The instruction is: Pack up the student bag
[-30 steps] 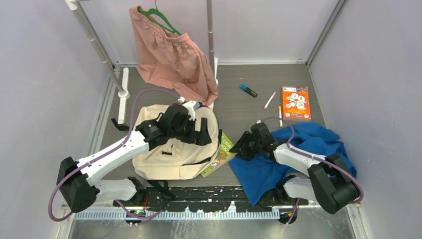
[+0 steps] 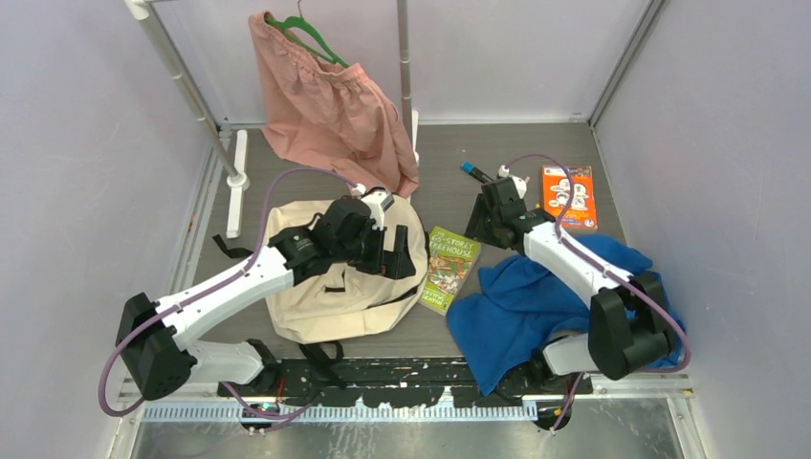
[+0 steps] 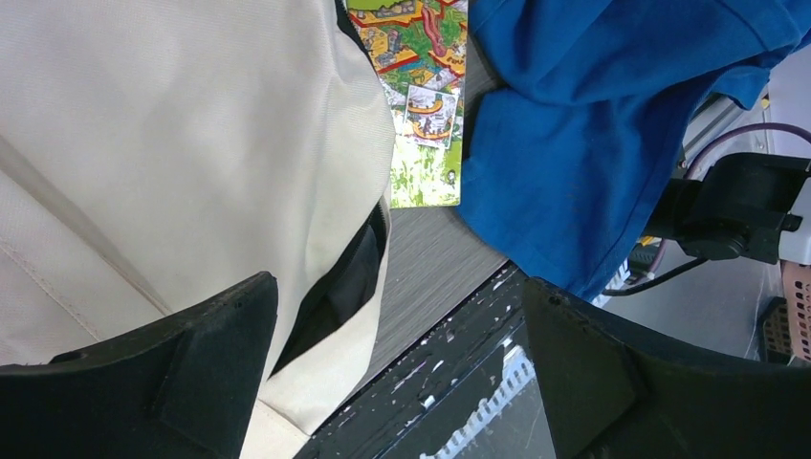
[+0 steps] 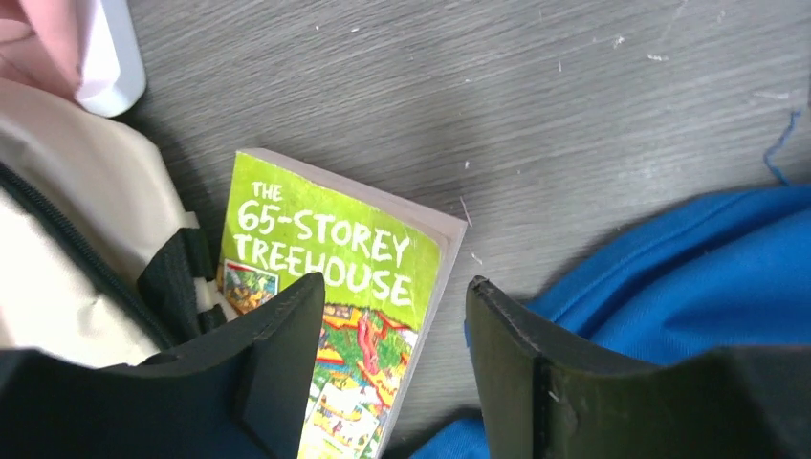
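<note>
A cream bag (image 2: 316,311) with dark zips lies flat on the left of the grey floor. Above its right side my left gripper (image 2: 394,254) hangs open; in the left wrist view a zipped opening of the bag (image 3: 344,277) shows a dark inside. The green book, "The 65-Storey Treehouse" (image 2: 449,263), rests flat beside the bag's right edge, its top half clear in the right wrist view. My right gripper is over the book's right edge, its fingers (image 4: 287,349) parted with nothing gripped between them.
Blue cloth (image 2: 521,311) lies crumpled right of the book. Farther back are an orange box (image 2: 569,196) and a dark marker with a blue cap (image 2: 475,172). A pink garment (image 2: 335,124) hangs from a rack behind the bag. Bare floor lies behind the book.
My right gripper has moved back, away from the front edge. The book has shifted right and back and turned more upright. My left gripper has moved slightly right, as has the bag's edge.
</note>
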